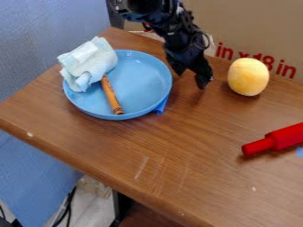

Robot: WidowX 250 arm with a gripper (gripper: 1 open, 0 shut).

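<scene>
The black gripper [194, 69] hangs low over the wooden table, just right of the blue plate [148, 89]; whether its fingers are open or shut is hard to tell. On the plate lie a white cloth [87, 62] and an orange stick-like item [112, 95]. A small blue object [162, 105] shows at the plate's right edge. A pale yellow round object [247, 77] stands right of the gripper, and a red roller [274, 141] lies at the table's right edge.
A cardboard panel [254, 22] with red lettering stands behind. The middle and front of the wooden table [166, 168] are bare; its left edge drops to a blue surface with cables below.
</scene>
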